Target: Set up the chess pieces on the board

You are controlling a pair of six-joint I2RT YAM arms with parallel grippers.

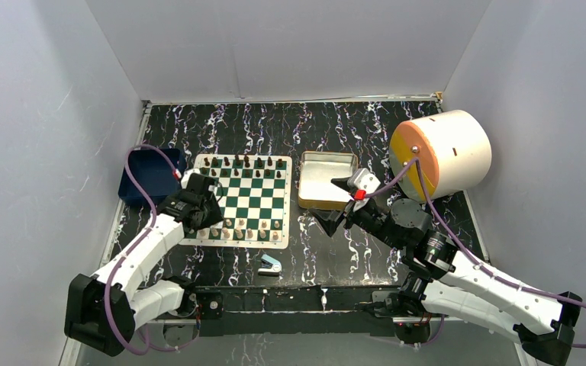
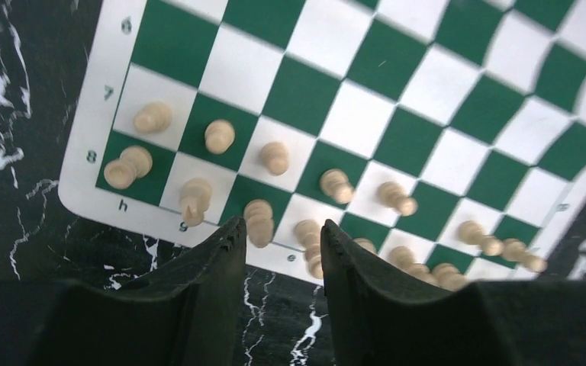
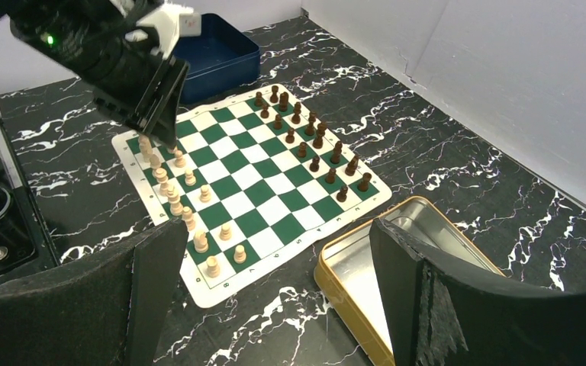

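Note:
The green and white chessboard [image 1: 253, 202] lies at the table's left. Dark pieces [image 1: 246, 162] stand in two rows along its far side. Light pieces stand along the near side; a light knight [image 2: 194, 202] and a light pawn [image 2: 220, 136] are among them. Over the near-left part of the board hovers my left gripper, its fingers parted with no piece visibly held. Several light pieces show beyond and between those fingertips. From above, the left arm covers the near-left corner. My right gripper [image 1: 326, 200] is wide open and empty, right of the board near the tray.
A gold-rimmed tray [image 1: 303, 204], apparently empty, sits right of the board. Behind the left arm is a dark blue bin [image 1: 133, 200]. A stapler [image 1: 270, 265] lies in front of the board, and a large white cylinder [image 1: 458, 152] stands at right.

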